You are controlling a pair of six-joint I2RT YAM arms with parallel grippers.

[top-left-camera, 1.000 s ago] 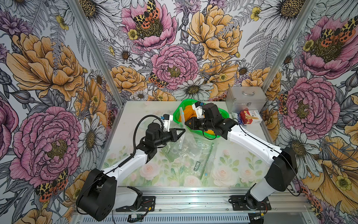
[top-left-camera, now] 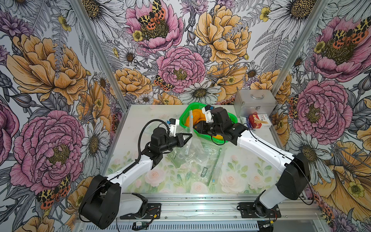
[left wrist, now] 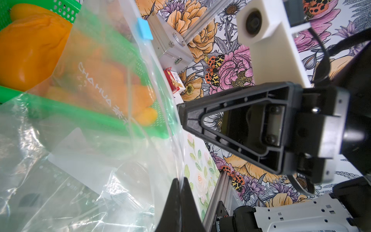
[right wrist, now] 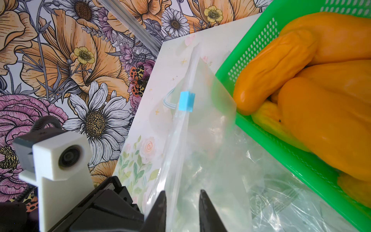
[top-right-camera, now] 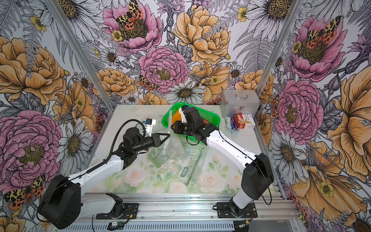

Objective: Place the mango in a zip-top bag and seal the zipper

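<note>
A clear zip top bag [left wrist: 77, 162] hangs upright, a blue slider [right wrist: 186, 101] on its zipper edge. My left gripper is shut on that edge; in the left wrist view the film runs into its closed fingers. Beside the same edge, my right gripper stands part open, its left finger [right wrist: 159, 206] close to the film and the gap otherwise clear. In the right wrist view the slider is well beyond its tips. Orange-yellow mangoes [right wrist: 324, 116] lie in the green basket [right wrist: 266, 148]; none shows inside the bag.
More flat clear bags [top-left-camera: 201, 166] lie on the table in front of the basket. A silver case [top-left-camera: 255, 101] and a red box [top-left-camera: 258, 120] stand at the back right. The front right of the table is free.
My right gripper has shifted slightly beside the bag's top edge, which stands straighter than a second ago. The left arm looks still.
</note>
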